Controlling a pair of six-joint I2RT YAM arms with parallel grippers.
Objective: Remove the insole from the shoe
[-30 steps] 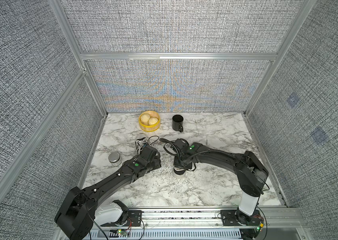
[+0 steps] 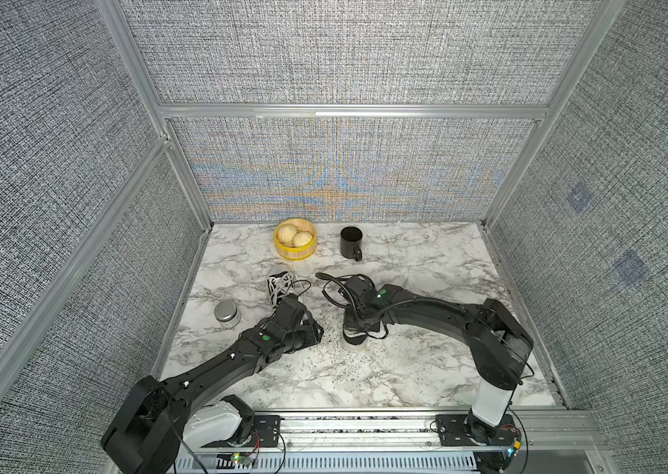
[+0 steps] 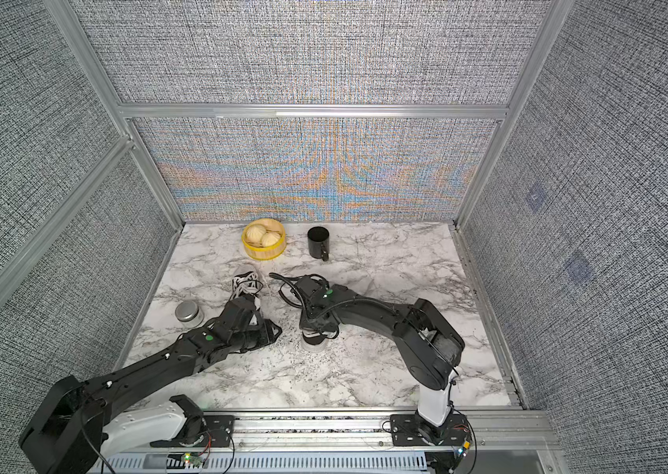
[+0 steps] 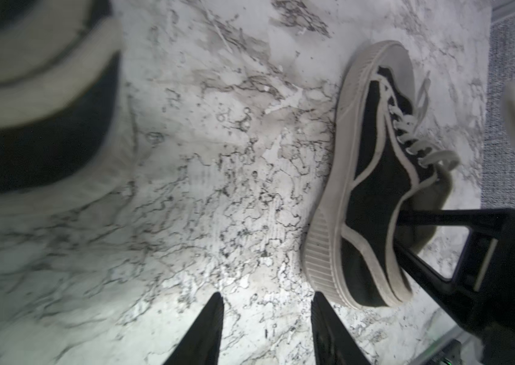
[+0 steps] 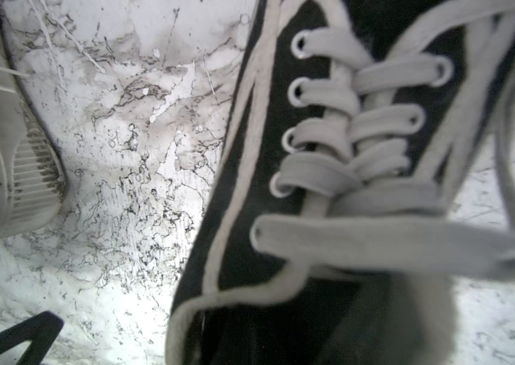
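A black shoe with pale stripes and laces stands upright on the table; in the right wrist view its laced front [image 5: 355,140] fills most of the frame. My right gripper reaches through the shoe's opening; its fingers [image 4: 452,217] go inside, where their tips are hidden. It is shut, and I cannot see anything held. No insole can be made out in the dark opening. Left of that shoe, close to the heel end, my left gripper stands open with only bare table between its fingertips.
A second shoe [image 4: 44,127] lies left of the first, partly under my left arm. A grey tin [image 2: 226,310] sits further left. At the back are a yellow steamer with buns [image 2: 295,251] and a black mug [image 2: 351,243]. The front right table is free.
The left gripper has tilted and moved slightly toward the table front.
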